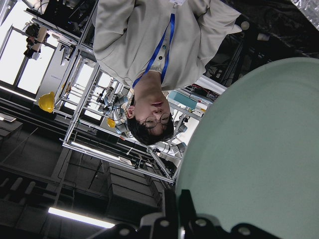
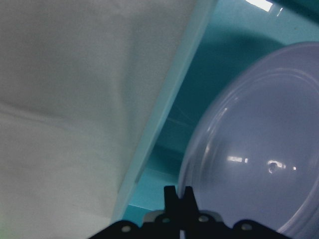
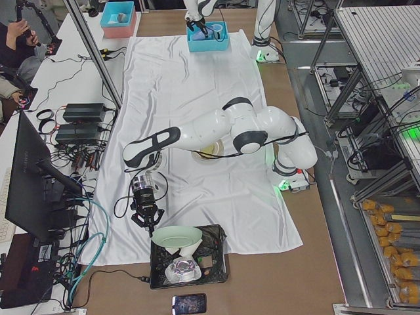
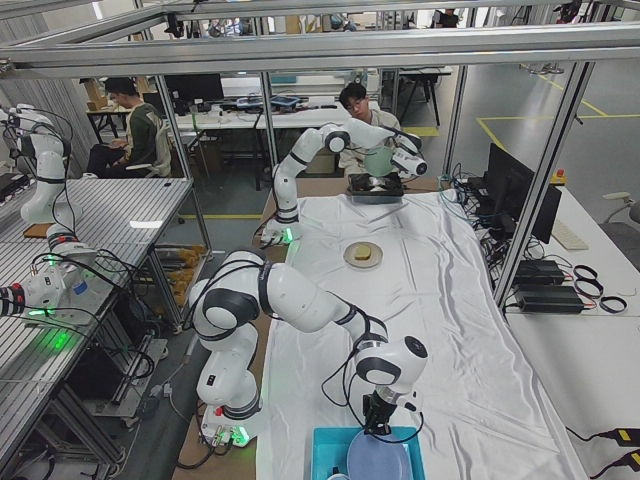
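Note:
In the camera left view my left gripper point(image 3: 149, 223) is shut on the rim of a pale green plate point(image 3: 177, 236), held over a black crate point(image 3: 220, 269) with white items and foil. The plate fills the right of the left wrist view point(image 1: 249, 139). My right gripper point(image 4: 374, 426) is at a blue bin point(image 4: 325, 455), its fingers on the rim of a lavender plate point(image 2: 249, 139) inside; the right wrist view shows them closed at that rim.
A white cloth point(image 3: 190, 79) covers the table, with a round plate point(image 4: 363, 255) in the middle. A phone point(image 3: 189, 304) lies beyond the crate. A person point(image 4: 355, 110) sits behind it.

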